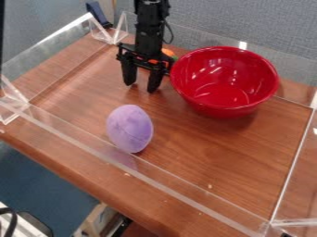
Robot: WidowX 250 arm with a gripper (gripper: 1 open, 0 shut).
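My black gripper (pixel 143 74) hangs low at the back of the wooden table, just left of a red bowl (pixel 225 81), its two fingers apart and pointing down. Something small and orange (pixel 170 56) shows behind the gripper, partly hidden; I cannot tell what it is or whether it lies between the fingers. A lilac, egg-shaped object (pixel 130 128) lies nearer the front, apart from both the gripper and the bowl.
Clear plastic walls (pixel 180 185) edge the wooden table (pixel 217 157). The table is bare at the front right and to the left of the gripper. The bowl takes up the back right.
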